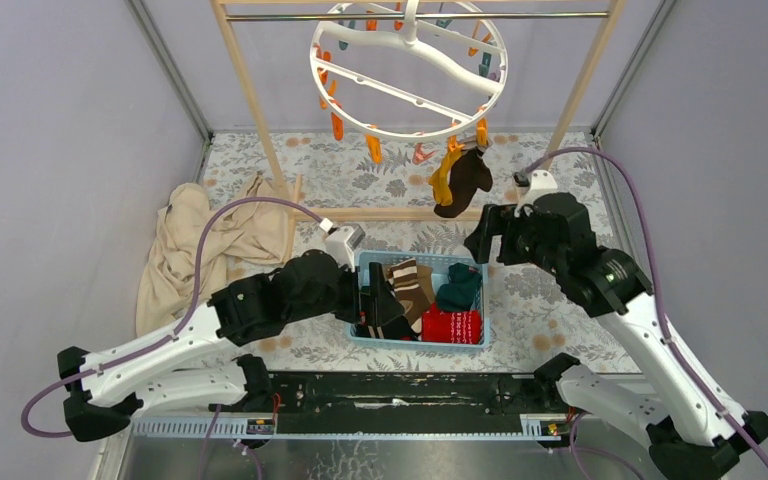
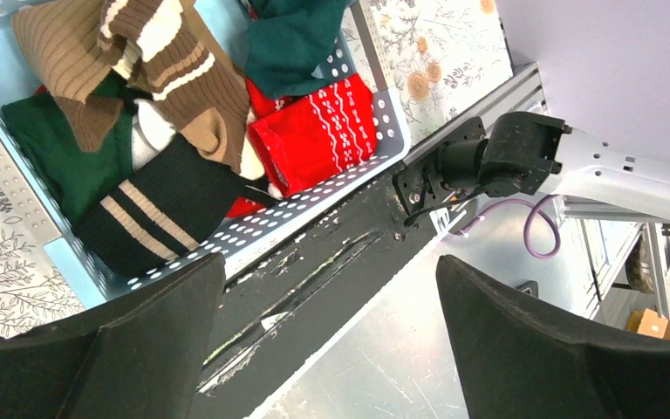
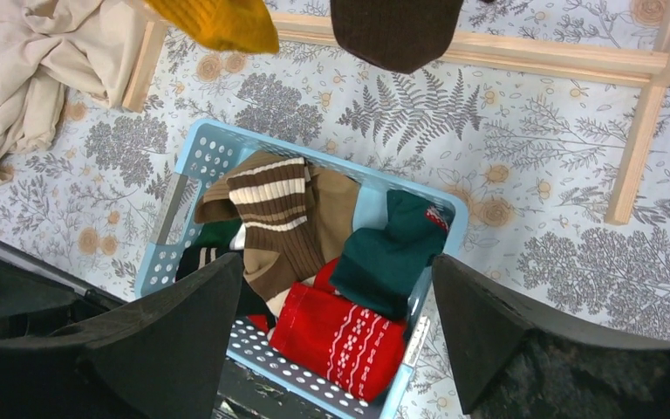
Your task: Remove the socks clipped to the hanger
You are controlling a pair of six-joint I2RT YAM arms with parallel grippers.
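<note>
The round white hanger (image 1: 410, 62) hangs at the back from a metal rod, with clips around its rim. Two socks dangle from its near right side: a yellow sock (image 1: 442, 180) and a dark brown sock (image 1: 467, 183). Their lower ends show at the top of the right wrist view as the yellow sock (image 3: 227, 24) and the brown sock (image 3: 393, 30). My right gripper (image 1: 484, 240) stands open and empty, just right of and nearer than the hanging socks. Over the left side of the basket, my left gripper (image 1: 376, 306) is open with nothing between its fingers.
A light blue basket (image 1: 418, 347) on the floor holds several socks, among them a red sock (image 3: 340, 340) and a green sock (image 3: 388, 262). Beige cloth (image 1: 195, 245) lies at left. A wooden bar (image 1: 390, 214) crosses behind the basket. Floor right of the basket is clear.
</note>
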